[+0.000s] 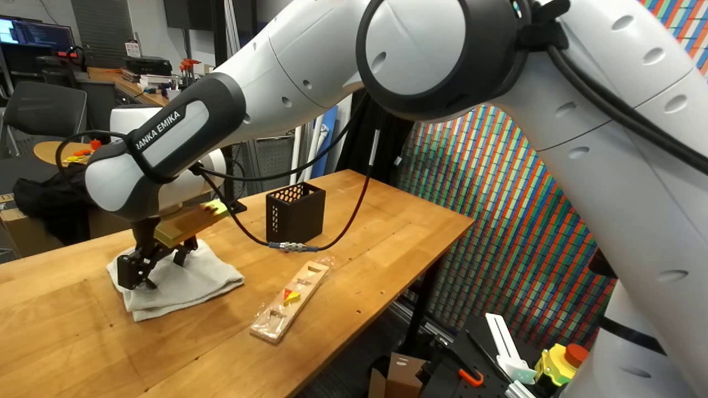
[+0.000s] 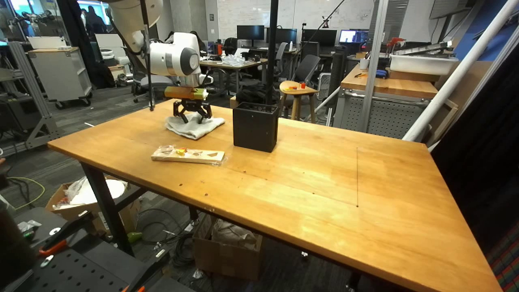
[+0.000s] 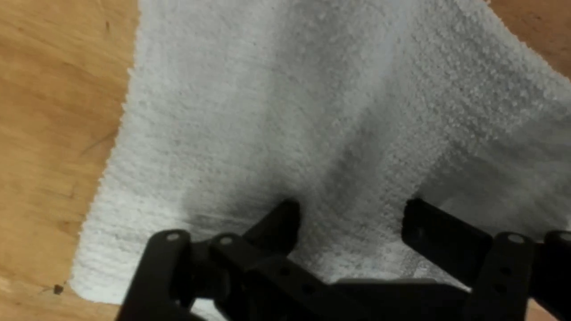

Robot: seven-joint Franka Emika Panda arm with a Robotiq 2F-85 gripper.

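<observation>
A folded white towel (image 1: 199, 282) lies on the wooden table, its surface rucked up in soft ridges around the fingers. My gripper (image 1: 166, 272) is down at the towel, its fingers part open. In the wrist view both dark fingertips (image 3: 286, 216) reach the cloth, with a stretch of the towel (image 3: 342, 160) showing in the gap between them. Exterior view 2 has the gripper (image 2: 192, 119) over the back part of the towel (image 2: 199, 129). Whether any cloth is pinched cannot be seen.
A plastic-wrapped wooden strip (image 1: 292, 302) with red and yellow pieces lies to the towel's right in exterior view 1. Behind it stands a black perforated box (image 1: 295, 212). In exterior view 2, the table's right half (image 2: 389, 194) is bare.
</observation>
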